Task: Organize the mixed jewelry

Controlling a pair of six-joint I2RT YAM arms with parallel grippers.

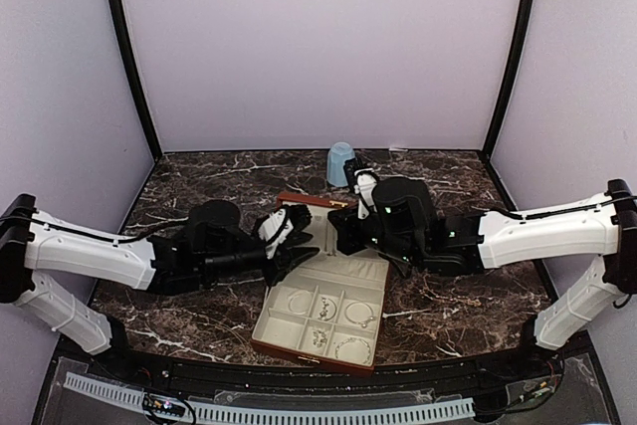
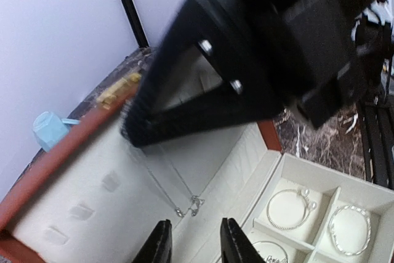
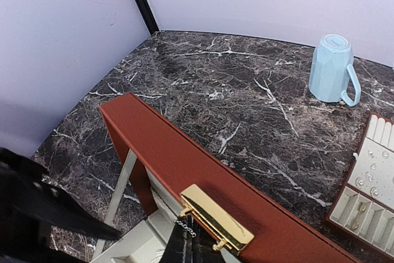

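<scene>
An open jewelry box with a red-brown outside and a pale lining stands mid-table, its compartment tray (image 1: 289,329) toward the front and its lid (image 3: 160,130) raised. A thin necklace (image 2: 161,186) hangs in two strands in front of the lid lining, small pendants at its lower end. Its upper end is at the fingertips of my right gripper, which is shut on the chain beside the gold clasp (image 3: 215,217). In front of the lid's lining, my left gripper is open and empty, apart from the pendants. Bracelets (image 2: 289,207) lie in separate compartments.
A light blue cup (image 1: 340,163) stands upside down behind the box. In the right wrist view, a second tray (image 3: 354,214) with small rings or studs lies at the right. Both arms crowd the lid; the marble table's sides are clear.
</scene>
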